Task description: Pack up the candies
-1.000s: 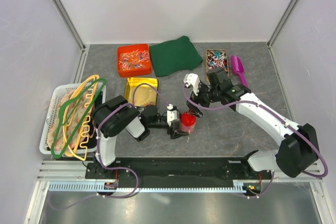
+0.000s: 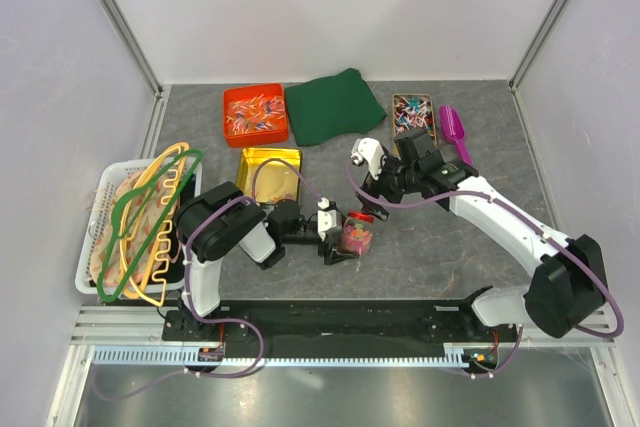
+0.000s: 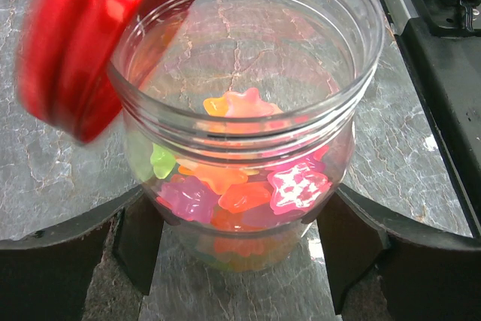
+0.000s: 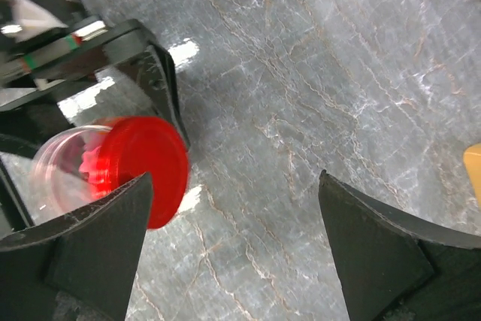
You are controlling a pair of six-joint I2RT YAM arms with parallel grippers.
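A clear jar (image 3: 248, 125) with colourful candies (image 3: 248, 186) in its lower part stands upright, and my left gripper is shut on its sides. Its mouth is uncovered. The red lid (image 3: 90, 46) is steeply tilted at one side of the rim, slightly blurred; whether it touches the rim I cannot tell. In the top view this lid (image 2: 361, 216) shows at the far edge of the jar (image 2: 356, 239). My right gripper is open with bare table between its fingers. The lid (image 4: 154, 167) lies beside its left finger, partly behind it.
Behind stand a yellow tray (image 2: 258, 155), an orange-red bin (image 2: 229, 137) of wrapped candies and a green cloth (image 2: 330, 107). A candy box (image 2: 413, 97) and purple scoop (image 2: 452, 127) are at back right. A white basket (image 2: 98, 217) stands left. Table right of the jar is clear.
The lid sat over the jar's mouth a second ago; now it is tipped toward the far side and candies show from above. My right gripper shifted slightly; the left arm stayed put.
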